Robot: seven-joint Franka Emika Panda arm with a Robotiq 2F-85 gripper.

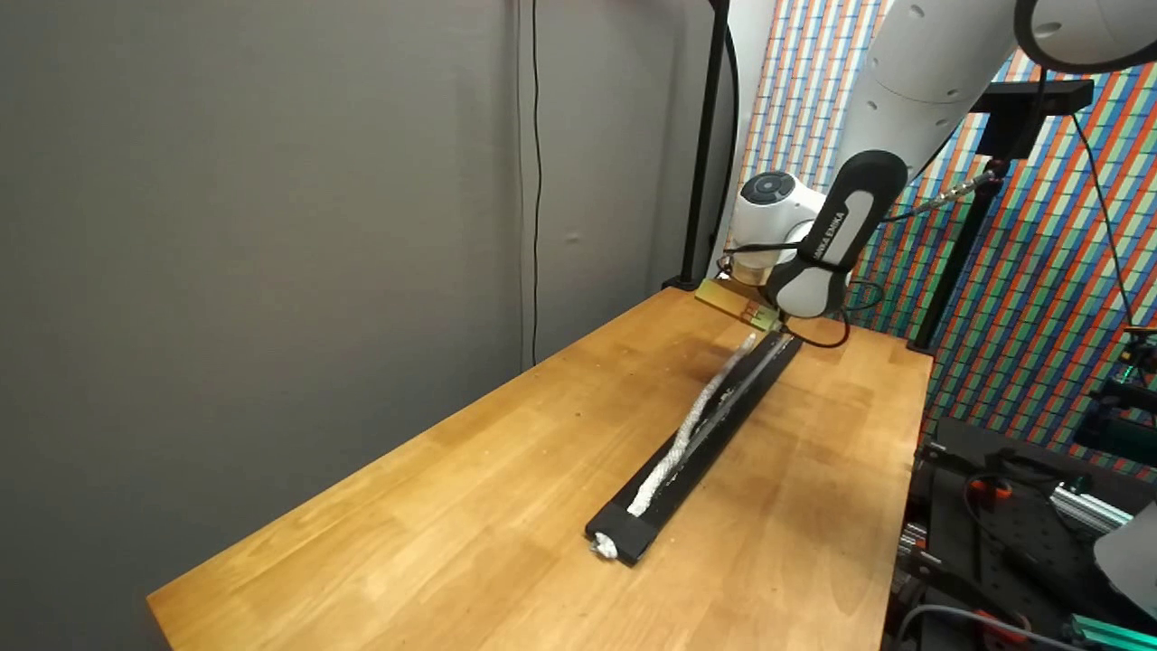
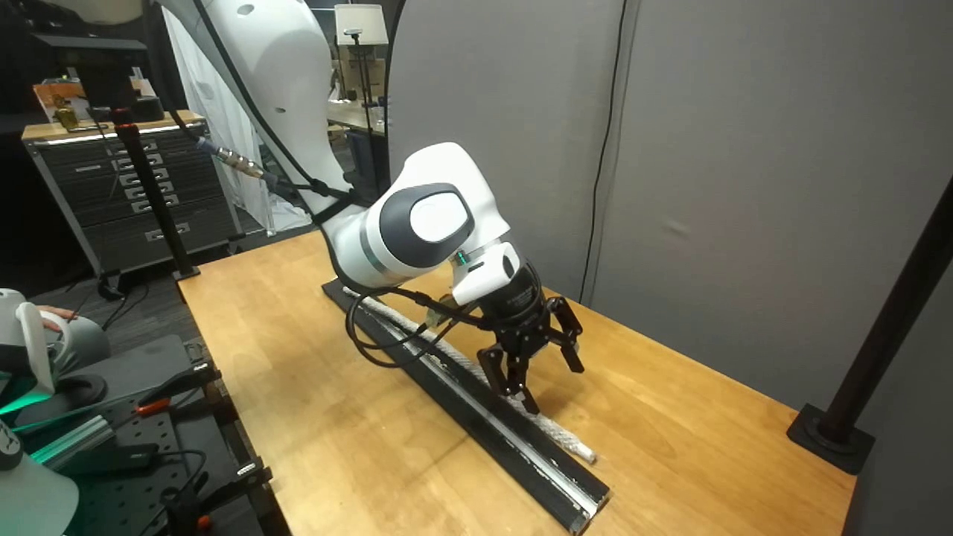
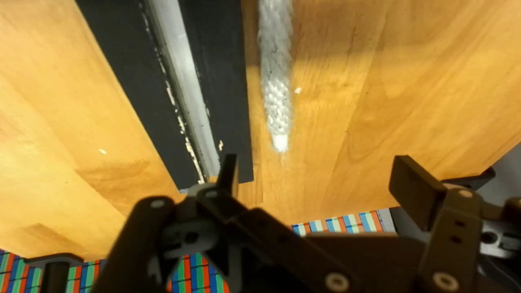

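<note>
A white braided rope (image 1: 689, 427) lies along a black channel strip (image 1: 710, 443) with a pale groove; its near end in exterior view 1 sits in the strip. The other end of the rope (image 3: 276, 92) rests on bare wood beside the strip (image 3: 222, 97), outside the groove, in the wrist view. Above that free end my gripper stands part open, its fingers apart and nothing between them. In exterior view 2 the gripper (image 2: 554, 385) hangs over the rope (image 2: 563, 435) near its loose tip. Exterior view 1 hides the fingers behind the arm.
The wooden table (image 1: 456, 521) is otherwise clear on both sides of the strip. A black post base (image 2: 831, 438) stands at one corner in exterior view 2. A dark cable (image 2: 357, 344) loops below the wrist.
</note>
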